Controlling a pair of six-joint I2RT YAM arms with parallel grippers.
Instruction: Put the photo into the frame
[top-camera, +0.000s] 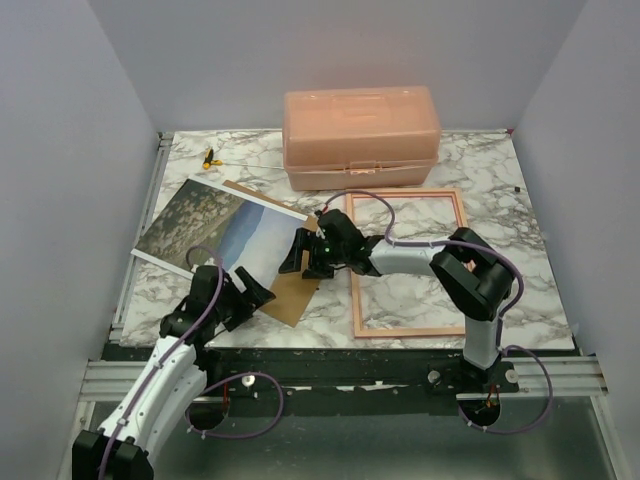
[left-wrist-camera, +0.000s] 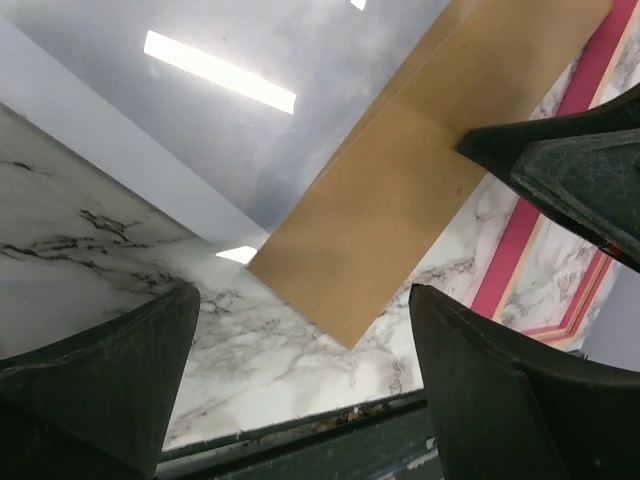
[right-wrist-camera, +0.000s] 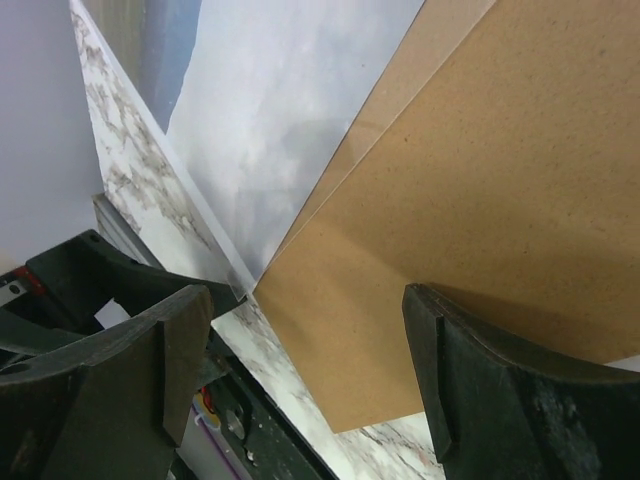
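Observation:
The photo (top-camera: 210, 225) lies slanted on a brown board (top-camera: 292, 295) at the left of the table, with a pale sky area showing. My left gripper (top-camera: 250, 300) is low at the near corner of photo and board, fingers apart, nothing seen between them. My right gripper (top-camera: 300, 255) is low over the board's right part, fingers apart, just at the board. The empty wooden frame (top-camera: 356, 320) lies on the right half, partly hidden by the right arm.
A closed pink box (top-camera: 361, 135) stands at the back. A small yellow-black tool (top-camera: 210, 160) lies back left. Bare marble shows at the table's far right.

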